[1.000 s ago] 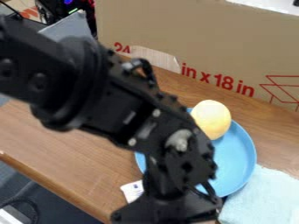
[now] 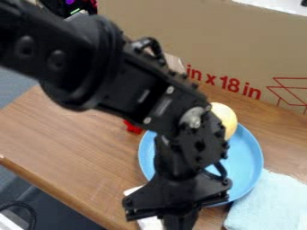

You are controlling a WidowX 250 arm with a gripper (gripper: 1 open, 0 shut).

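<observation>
My gripper (image 2: pixel 180 220) hangs low at the bottom centre of the camera view, in front of a blue plate (image 2: pixel 243 157), and looks shut; its fingertips run out of the lower edge, so anything between them is hidden. A pale yellow round object (image 2: pixel 224 115) on the plate is mostly behind the arm. Something small and red (image 2: pixel 132 126) shows behind the arm to the left of the plate. A white item (image 2: pixel 150 224) lies partly under the gripper.
A light blue cloth (image 2: pixel 267 202) lies at the front right. A cardboard box (image 2: pixel 246 49) stands along the back. Bare wooden table (image 2: pixel 66 135) fills the left, ending in an edge with a dark area and cable beyond.
The arm has shifted slightly, covering more of the yellow object and uncovering the red thing to the left of the plate.
</observation>
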